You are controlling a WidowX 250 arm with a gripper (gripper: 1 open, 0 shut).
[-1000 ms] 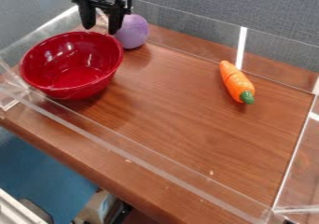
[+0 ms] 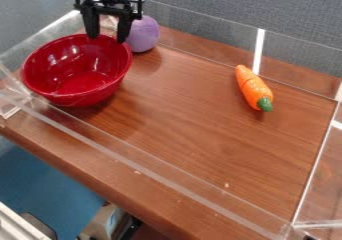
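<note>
My black gripper (image 2: 107, 24) hangs at the top left, just above the back of a red bowl (image 2: 76, 74). Its two fingers point down, apart, with a gap between them. A purple round object (image 2: 142, 34) sits on the wooden table behind and to the right of the gripper, partly hidden by it. An orange carrot (image 2: 253, 87) with a green end lies on the right part of the table.
A clear low barrier (image 2: 191, 196) runs round the tabletop. The middle and front of the table (image 2: 187, 134) are bare. A grey wall stands behind.
The gripper has shifted slightly down since a second ago. The bowl, purple object and carrot look unchanged.
</note>
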